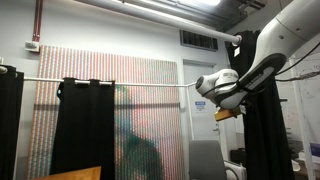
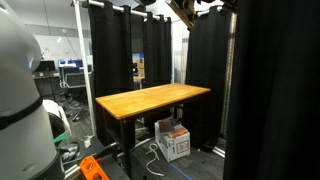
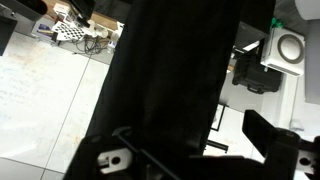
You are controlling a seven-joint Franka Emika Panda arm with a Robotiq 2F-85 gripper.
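My gripper stands open in the wrist view, its two dark fingers wide apart at the bottom, with no object between them. Behind and between them hangs a black curtain (image 3: 165, 75). In exterior view 1 the white arm (image 1: 268, 55) reaches in from the upper right, and its wrist is held high beside another black curtain, with an orange-brown part (image 1: 228, 113) below it. The fingertips cannot be made out there.
A bare wooden table (image 2: 150, 99) stands in exterior view 2, with a cardboard box (image 2: 172, 140) on the floor beneath it. Cables lie near the box. A grey chair (image 1: 208, 160) and a white door (image 1: 200, 118) are in exterior view 1.
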